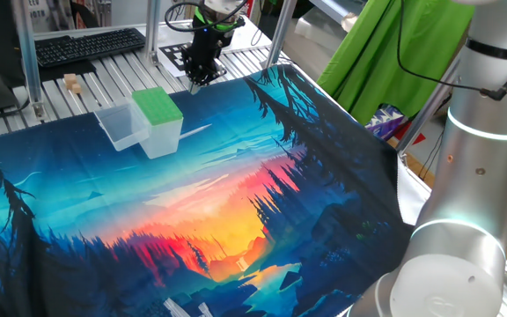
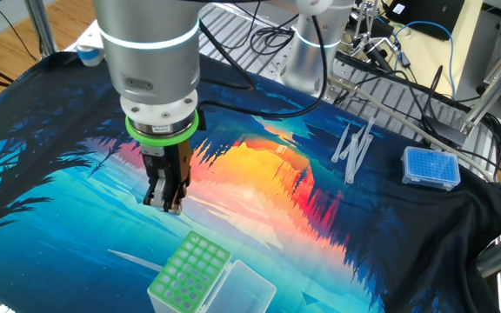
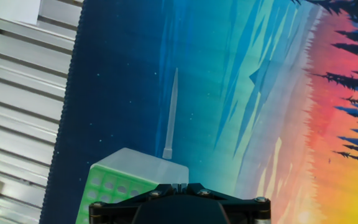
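Observation:
My gripper [image 2: 165, 209] hangs above the cloth near the tip box, pointing down. In the wrist view its black fingers meet at the bottom centre, and nothing shows between them. A clear box with a green perforated top [image 2: 190, 271] stands on the cloth with its translucent lid [image 2: 243, 291] folded open to one side. Close beside that box lies a slim translucent pipette tip [image 3: 172, 115], flat on the blue part of the cloth. The same tip appears in exterior view 2, left of the box and apart from my fingers.
Several more pale tips [image 2: 352, 155] lie at the cloth's other side, near a blue-topped rack [image 2: 430, 166]. A keyboard [image 1: 91, 47] and a small wooden block [image 1: 73, 84] rest on the slatted metal table. The middle of the printed cloth [image 1: 209, 207] is bare.

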